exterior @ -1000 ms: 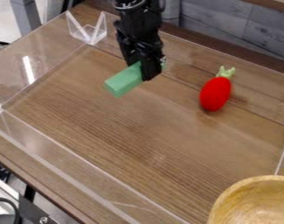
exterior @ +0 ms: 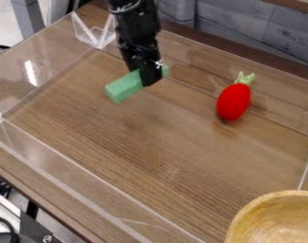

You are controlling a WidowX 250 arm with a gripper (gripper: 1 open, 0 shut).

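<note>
The black robot gripper (exterior: 143, 71) hangs at the top centre of the camera view, shut on a green object (exterior: 124, 87) that it holds tilted over the wooden table (exterior: 156, 161). The fingertips are small and partly merge with the object behind them. A red pepper-like object (exterior: 233, 102) with a green top lies to the right of the gripper.
A clear plastic rack or container (exterior: 93, 28) stands at the upper left. A yellow bowl (exterior: 277, 223) sits at the bottom right corner. The middle and lower left of the table are clear, with cables beyond the left edge.
My gripper has moved a little left with the green object in it. The red object and bowl stay in place.
</note>
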